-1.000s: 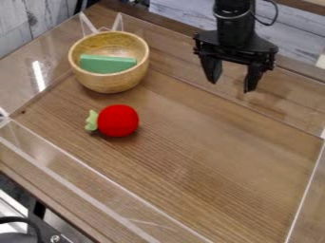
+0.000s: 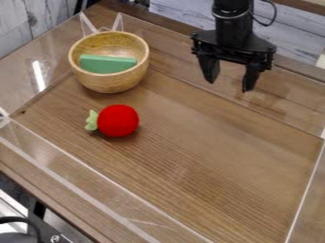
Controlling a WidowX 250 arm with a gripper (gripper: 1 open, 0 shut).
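Note:
My black gripper (image 2: 233, 68) hangs over the wooden table (image 2: 216, 166) at the upper right, its two fingers spread apart with nothing between them. A yellow bowl (image 2: 105, 82) stands at the upper left with a green block (image 2: 106, 64) lying inside it. A red tomato-like object (image 2: 117, 121) with a small green top lies on the table at the left, below the bowl.
The centre and right of the table are bare. A dark object (image 2: 15, 228) shows at the lower left edge. A pale panelled surface lies behind the table at the back.

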